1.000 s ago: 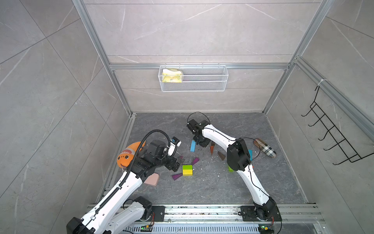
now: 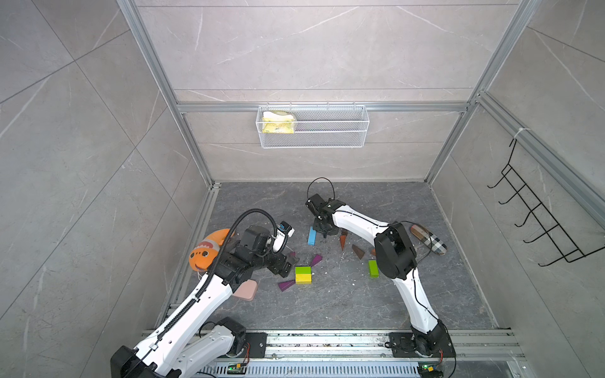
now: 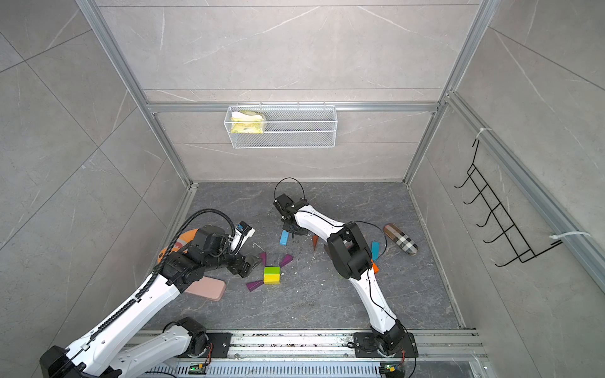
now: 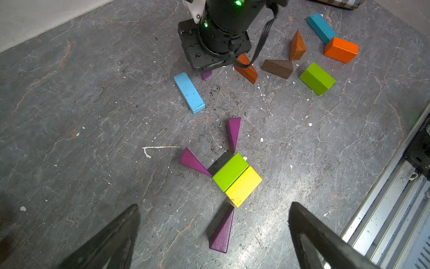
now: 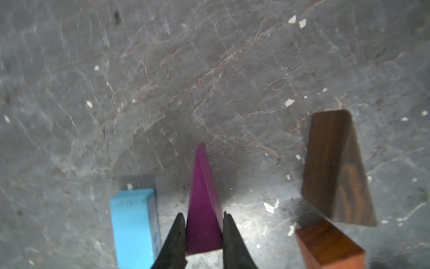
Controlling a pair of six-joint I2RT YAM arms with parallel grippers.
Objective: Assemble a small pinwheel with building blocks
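In the right wrist view my right gripper has its fingers close on either side of the wide end of a purple wedge (image 5: 201,192), beside a light blue block (image 5: 132,219); whether it grips is unclear. Brown (image 5: 331,165) and orange-brown (image 5: 327,246) wedges lie to its right. In the left wrist view, a green block (image 4: 230,172) and yellow block (image 4: 243,186) stand together, with purple wedges (image 4: 233,132) around them, below my open left gripper.
A green block (image 4: 317,79), orange block (image 4: 341,50) and teal block (image 4: 322,27) lie at right, near a plaid item (image 3: 400,239). An orange plush (image 2: 203,255) and pink pad (image 2: 245,290) sit at left. Bare tabletop (image 2: 264,201) is at the back.
My right arm has shifted slightly rightward in the top left view over the last second. My left arm and the blocks around the green-yellow pair look unchanged.
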